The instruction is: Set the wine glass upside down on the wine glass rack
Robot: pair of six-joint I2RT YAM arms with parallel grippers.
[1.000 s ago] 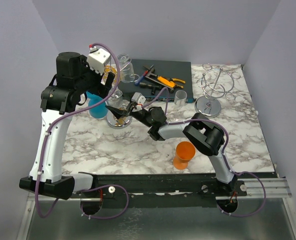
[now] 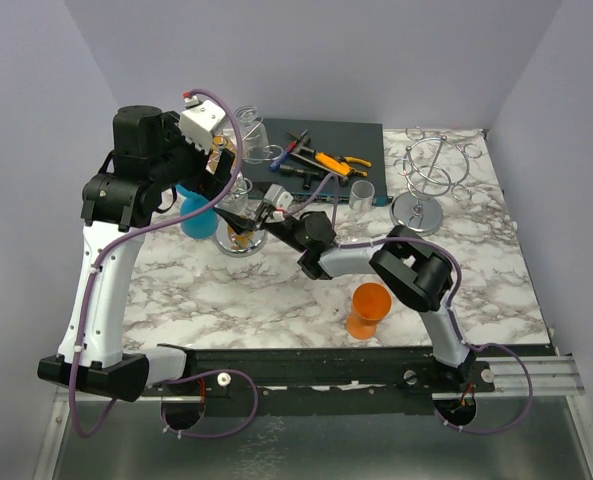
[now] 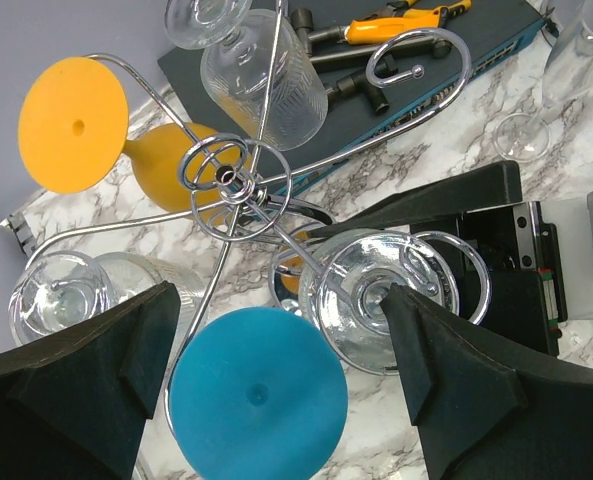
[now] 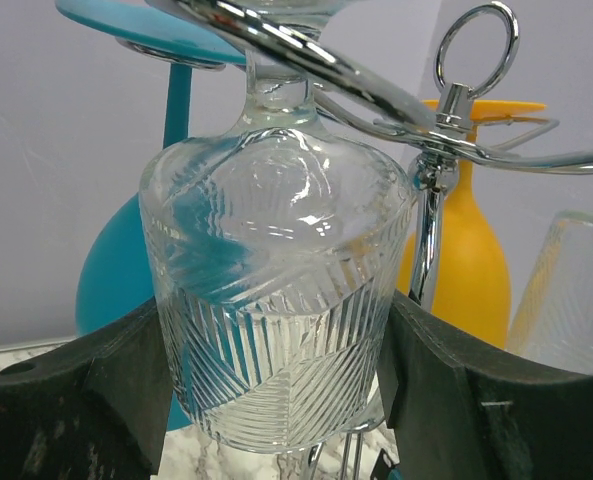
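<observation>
A ribbed clear wine glass (image 4: pixel 276 270) hangs upside down with its stem under a wire loop of the rack (image 4: pixel 431 240); my right gripper is shut on its bowl. In the left wrist view its round base (image 3: pixel 361 310) sits within that loop, right of a blue glass (image 3: pixel 256 390). My left gripper is open above the rack, with nothing held between its fingers. Yellow (image 3: pixel 71 125) and other clear glasses occupy further arms of the rack.
A dark board with tools (image 2: pixel 341 145) lies behind. A second, empty rack (image 2: pixel 416 208) stands at the right. An orange cup (image 2: pixel 369 308) and a clear glass (image 2: pixel 362 195) are on the marble table.
Both arms have shifted very slightly in the top view; the right wrist is a touch further right in the picture.
</observation>
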